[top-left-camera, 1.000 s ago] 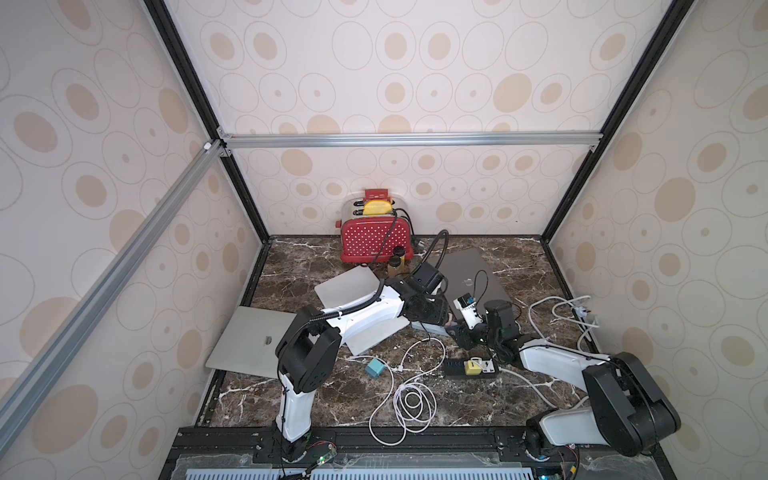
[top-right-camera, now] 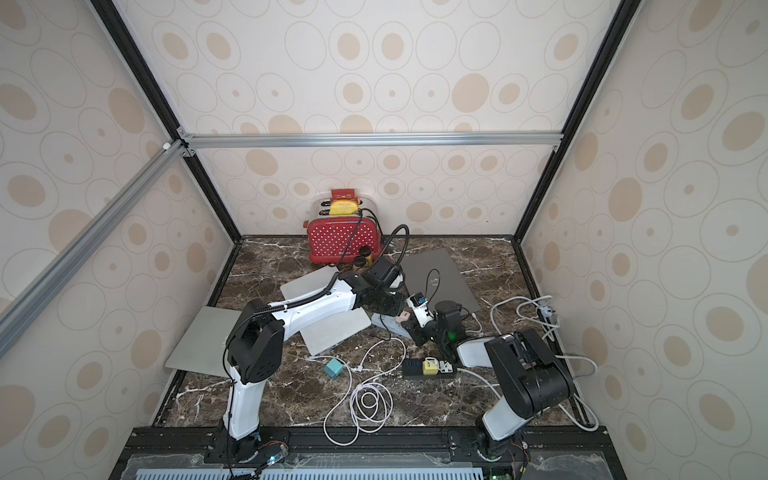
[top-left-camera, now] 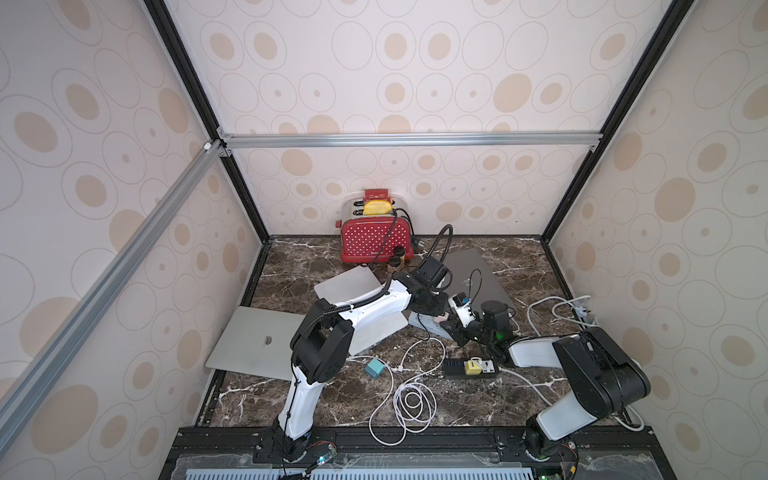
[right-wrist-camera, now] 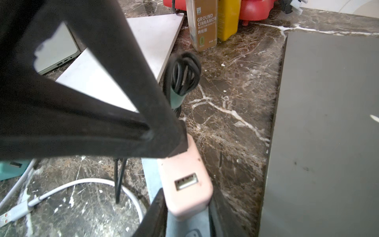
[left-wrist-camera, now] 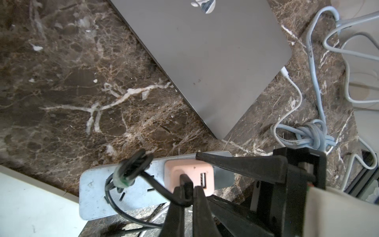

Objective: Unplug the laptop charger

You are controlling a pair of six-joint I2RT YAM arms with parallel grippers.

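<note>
A pink USB charger (right-wrist-camera: pixel 187 199) sits on the pale blue power strip (left-wrist-camera: pixel 94 193), beside a black cable with a coiled bundle (right-wrist-camera: pixel 185 73). My left gripper (top-left-camera: pixel 432 300) is over the strip; in the left wrist view its fingers meet shut at the bottom, partly behind the black cable, and its frame covers the charger's top in the right wrist view. My right gripper (top-right-camera: pixel 412 320) has its fingers apart on either side of the charger, low in the right wrist view; whether they touch it is unclear.
A dark grey laptop (left-wrist-camera: pixel 205 59) lies behind the strip, a silver one to the left. The toaster (top-left-camera: pixel 376 240) and spice containers (right-wrist-camera: pixel 201 23) stand at the back. A second strip (top-left-camera: pixel 456 368) and loose cables lie in front.
Over the last second my left gripper has shifted slightly right and up in the top left view. The right arm's elbow has moved left and up while its gripper stays near the strip.
</note>
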